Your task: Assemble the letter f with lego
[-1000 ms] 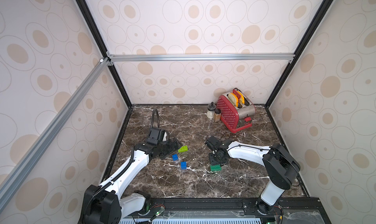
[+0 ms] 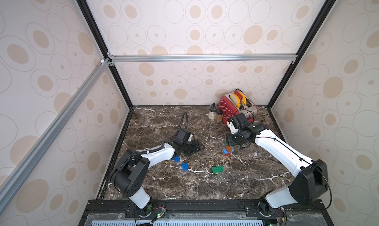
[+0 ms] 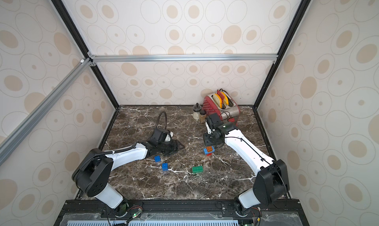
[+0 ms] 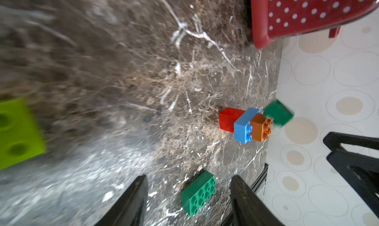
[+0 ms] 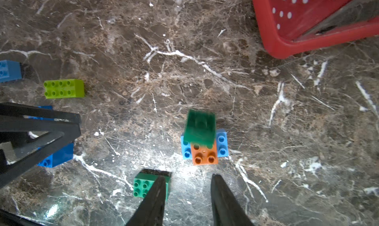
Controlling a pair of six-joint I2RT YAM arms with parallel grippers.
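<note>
A stack with a red brick [image 4: 231,118], a light blue brick [image 4: 244,125] and an orange brick [image 5: 204,156] stands right of the table's middle. Over it is a small dark green brick [image 5: 200,127], blurred and close to the orange one; whether they touch cannot be told. My right gripper is above and behind the stack, its fingers apart in its wrist view with the green brick beyond the tips. My left gripper is open and empty, beside a lime brick [image 5: 63,88] on the table.
A longer green brick [image 2: 217,169] lies toward the front. Blue bricks [image 2: 185,166] lie near the left gripper. The red toaster [image 2: 228,107] and jars [image 2: 213,110] stand at the back right. Table front is mostly clear.
My right arm has moved back and right, off the longer green brick, and the stack shows now. My left gripper has shifted right and hides the lime brick in the top left view.
</note>
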